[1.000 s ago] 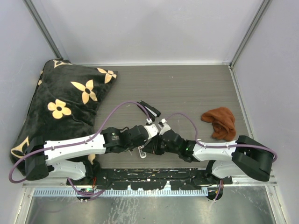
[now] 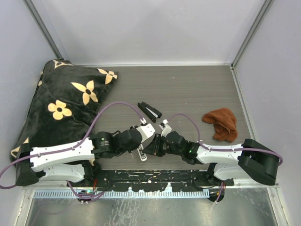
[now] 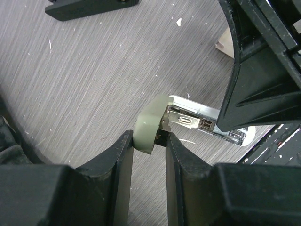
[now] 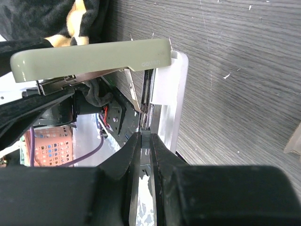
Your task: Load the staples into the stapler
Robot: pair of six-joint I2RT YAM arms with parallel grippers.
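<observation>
An open stapler with an olive-green top arm [image 4: 94,59] and a white base [image 4: 171,108] is held up above the table; its metal channel is exposed. My left gripper is shut on the end of the raised top arm, which slants up from the base. A small grey metal piece, seemingly the staples [image 4: 146,140], sits between the fingertips of my right gripper, shut just over the channel. Whether the piece touches the channel, I cannot tell. In the left wrist view, black right fingers [image 3: 263,75] cover part of the base.
A black stapler-like object [image 2: 149,110] lies behind the grippers. Brown cloth [image 2: 222,123] is at the right, and a dark flowered cushion [image 2: 66,103] at the left. A tan piece [image 3: 226,44] lies near the stapler. The back of the table is clear.
My left arm has shifted left and slightly toward the front, exposing more of the white stapler base in the top view. The right gripper has stayed almost in place.
</observation>
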